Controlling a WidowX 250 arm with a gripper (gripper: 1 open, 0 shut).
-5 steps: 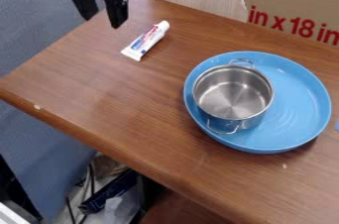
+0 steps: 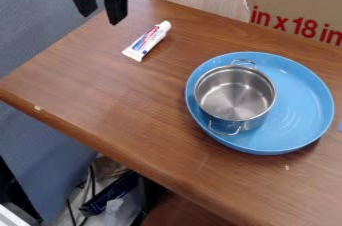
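The black gripper [image 2: 100, 6] hangs at the top left, above the table's back-left edge, its two fingers spread apart with nothing visible between them. A white toothpaste tube [image 2: 146, 42] with red and blue print lies on the wooden table to the lower right of the gripper, apart from it. A steel pot [image 2: 235, 97] with two handles stands on a blue plate [image 2: 303, 105] on the right side of the table.
The wooden table [image 2: 134, 110] has clear room in its middle and front left. A cardboard box [image 2: 287, 0] stands behind it. Cables and dark items lie below the left edge.
The gripper has shifted slightly to the left over the last second. The tube, pot and plate have stayed in place.
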